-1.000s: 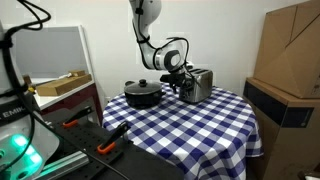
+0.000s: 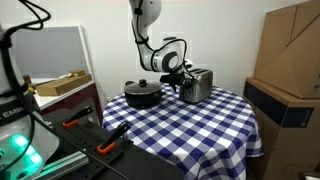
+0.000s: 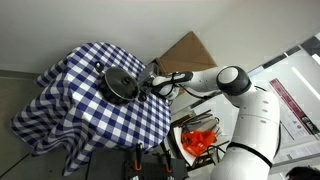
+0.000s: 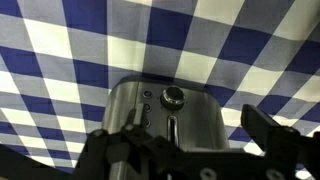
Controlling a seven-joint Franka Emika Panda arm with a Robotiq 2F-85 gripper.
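Observation:
A silver toaster (image 2: 197, 88) stands on the blue-and-white checked cloth (image 2: 185, 125), toward its back right. My gripper (image 2: 184, 81) is beside the toaster's near end in exterior view 1. From the wrist view, the toaster's end panel (image 4: 207, 128) lies below and between the spread fingers, with a round dark knob (image 4: 172, 98), small buttons and a vertical slot showing. The gripper is open and I see nothing held. Whether a finger touches the toaster, I cannot tell.
A dark lidded pot (image 2: 143, 93) sits left of the toaster, and also shows as a pot (image 3: 118, 85) in exterior view 2. Cardboard boxes (image 2: 285, 110) rise at the right. The cloth's front half is clear.

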